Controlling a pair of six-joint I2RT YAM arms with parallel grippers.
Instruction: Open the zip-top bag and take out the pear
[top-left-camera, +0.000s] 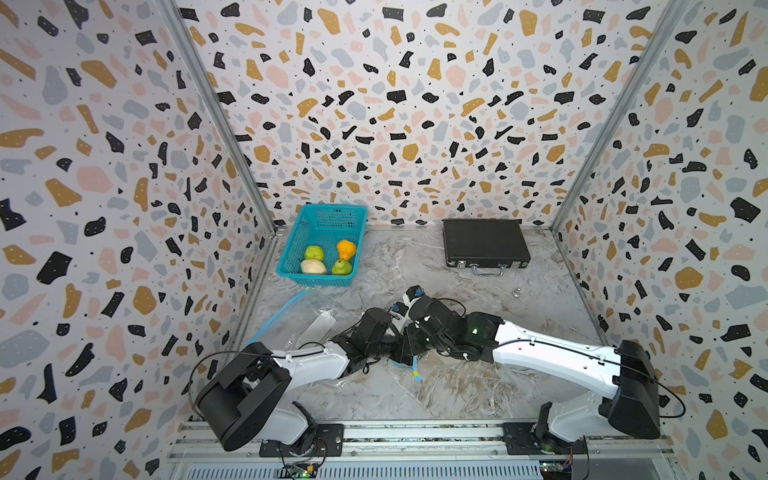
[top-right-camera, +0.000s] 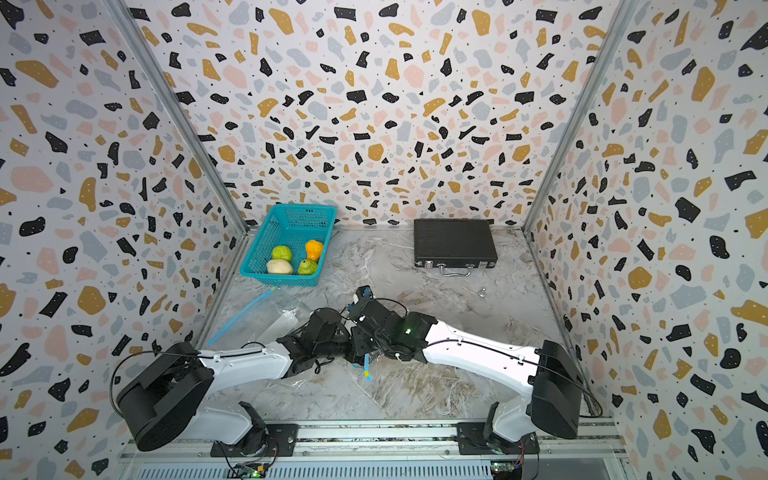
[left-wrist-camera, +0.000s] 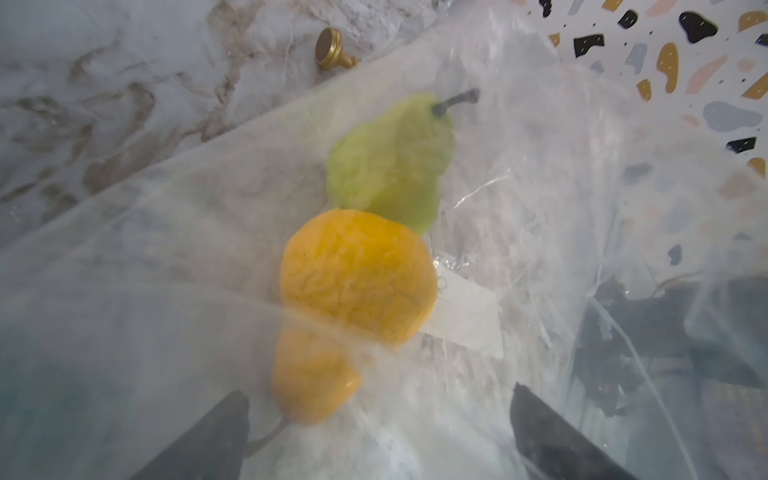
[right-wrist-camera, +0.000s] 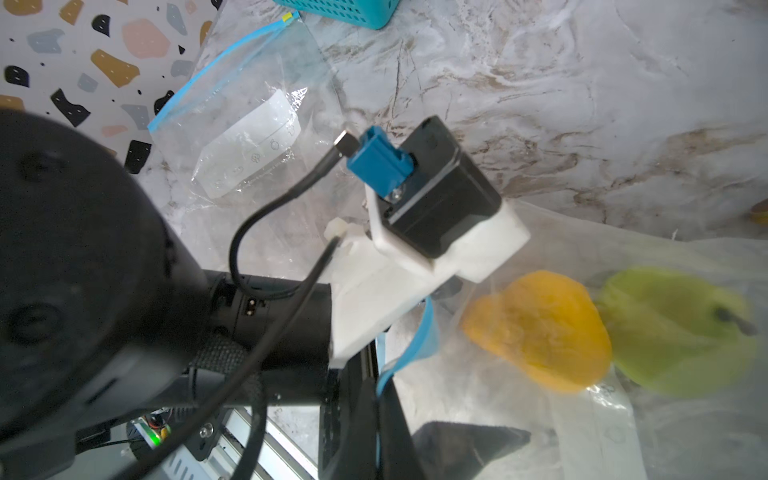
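Under clear plastic of the zip top bag lie a yellow-orange pear (left-wrist-camera: 356, 280) and a green pear (left-wrist-camera: 392, 164), the yellow one closer to my left gripper. That gripper stands open with nothing between its fingers; plastic surrounds them, but I cannot tell whether the tips are inside the bag. My right gripper is shut on the bag's blue zip edge (right-wrist-camera: 414, 348), which runs between its fingers. In the top left view the arms hide most of this bag, and a short end of its blue strip (top-left-camera: 415, 369) shows below them.
Another clear bag (right-wrist-camera: 256, 136) with a blue strip lies flat, apparently empty, at the left. Behind it stands a teal basket (top-left-camera: 292, 244) holding several fruits. A black case (top-left-camera: 486, 241) sits at the back right. A brass knob (left-wrist-camera: 332, 49) lies beside the pears' bag.
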